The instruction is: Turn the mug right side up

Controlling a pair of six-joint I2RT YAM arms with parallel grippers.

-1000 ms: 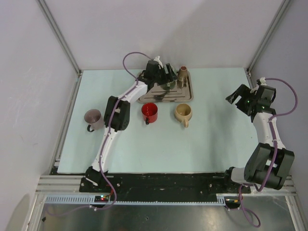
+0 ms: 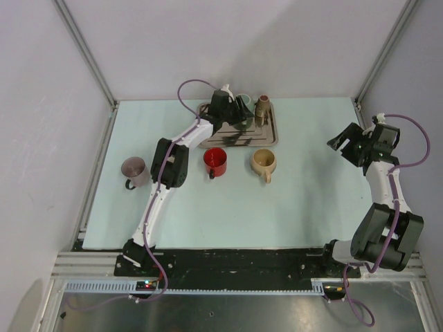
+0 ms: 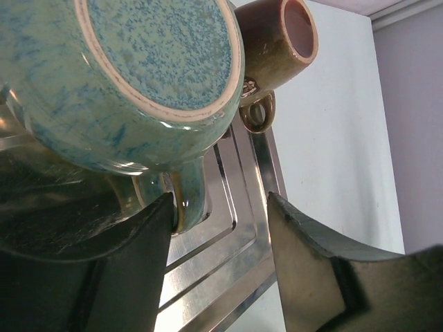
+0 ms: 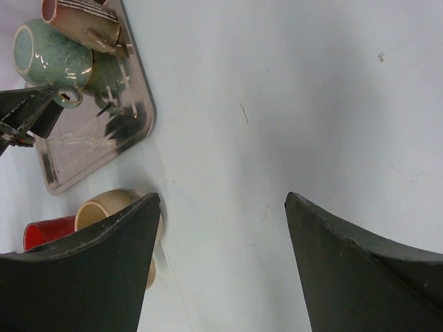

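Note:
A blue-green speckled mug (image 3: pixel 166 48) stands upside down on the metal tray (image 3: pixel 228 166); its round base faces the camera in the left wrist view. Its handle (image 3: pixel 192 194) hangs between the fingers of my left gripper, close against the left finger (image 3: pixel 156 235) and clear of the other. That gripper is part open. From the right wrist view, the same mug (image 4: pixel 52 52) shows with the left gripper's dark fingers beside its handle (image 4: pixel 68 98). Over the bare right side of the table, my right gripper is part open and empty.
A brown mug (image 3: pixel 277 41) lies right beside the blue-green one on the tray. In front of the tray are a red mug (image 2: pixel 215 161) and a tan mug (image 2: pixel 263 162); a grey-purple mug (image 2: pixel 135 170) stands far left. The table's right half is clear.
The left gripper's fingers have drawn closer together beside the mug. The right gripper's fingers have also narrowed, with its arm shifting very slightly. The mugs look unmoved.

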